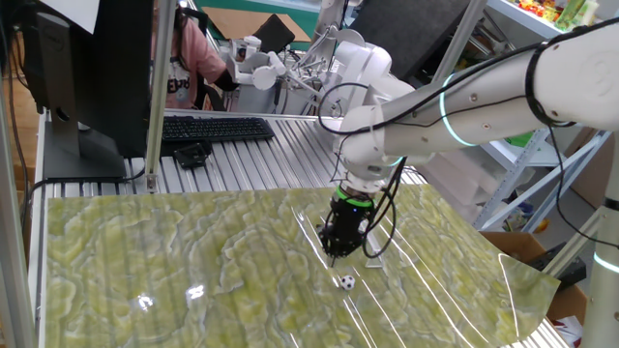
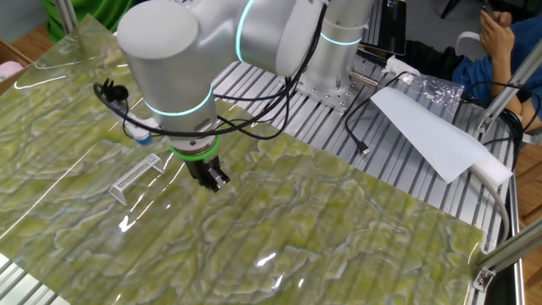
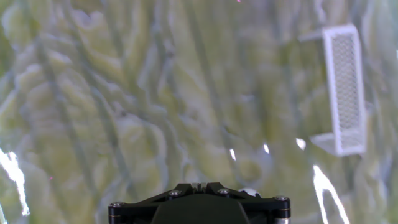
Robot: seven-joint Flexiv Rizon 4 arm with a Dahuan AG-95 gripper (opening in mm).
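A small black-and-white ball lies on the green marbled sheet, just in front of my gripper in exterior view 1. The gripper hangs low over the sheet, pointing down. In the wrist view the fingers meet at the bottom middle with nothing visible between them, so it is shut. Beside it stands a small white goal-like frame with a mesh panel, at the right in the wrist view. The ball cannot be made out in exterior view 2; a pale spot by the fingers in the wrist view is unclear.
The marbled sheet is otherwise bare, with bright reflections on it. A monitor and a keyboard stand beyond its far edge. A white paper sheet and a loose cable lie on the slatted table near the arm base.
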